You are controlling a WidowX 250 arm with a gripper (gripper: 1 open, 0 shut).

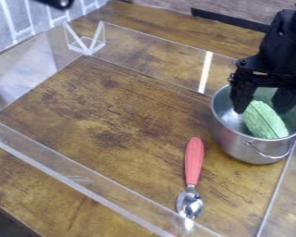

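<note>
My black gripper [266, 88] is over the steel pot [237, 139] at the right, its fingers open and reaching down to about the rim, partly hiding the inside. A green ridged object [265, 120], like a cabbage or corn-shaped toy, lies in the pot. A spoon with a red handle [194, 162] lies on the wooden table [89, 130] in front and to the left of the pot.
Clear plastic edges run along the left, back and right of the work area. A small white wire-like piece [85, 39] stands at the back left. The table's middle and left are clear.
</note>
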